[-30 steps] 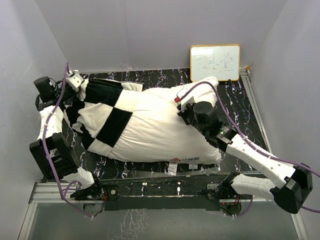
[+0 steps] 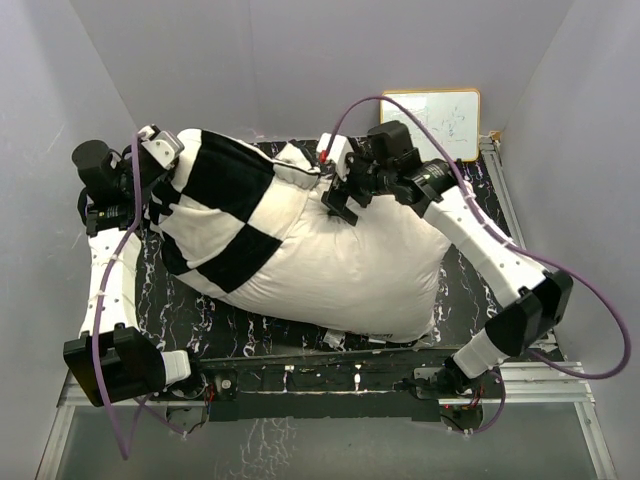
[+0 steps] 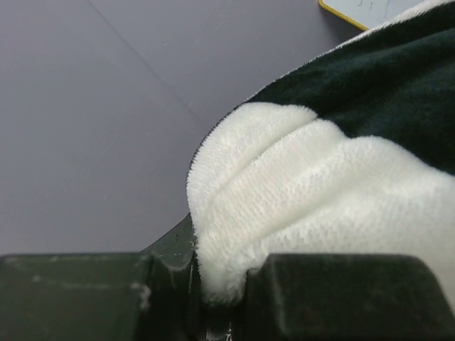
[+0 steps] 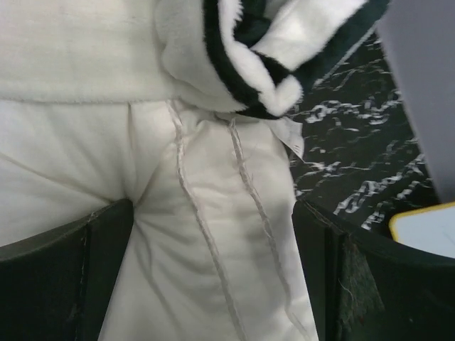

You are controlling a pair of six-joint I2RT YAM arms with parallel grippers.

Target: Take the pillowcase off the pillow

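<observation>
The checkered black-and-white pillowcase (image 2: 222, 208) covers the left part of the white pillow (image 2: 345, 275) and is bunched at the pillow's upper middle. In the top view my left gripper (image 2: 158, 158) grips its upper left corner; in the left wrist view fleecy white fabric (image 3: 298, 185) runs down between the shut fingers. My right gripper (image 2: 338, 185) is open over the pillow's upper middle. The right wrist view shows seamed white fabric (image 4: 206, 206) between its fingertips, with the case's bunched edge (image 4: 263, 57) just beyond.
A whiteboard (image 2: 440, 110) stands at the back right. Grey walls surround the black marbled table (image 2: 470, 300), which shows bare at the front and right edges.
My right gripper has moved up and left across the pillow toward the case's edge. My left gripper has moved slightly right, and the pillowcase's top has risen toward the back.
</observation>
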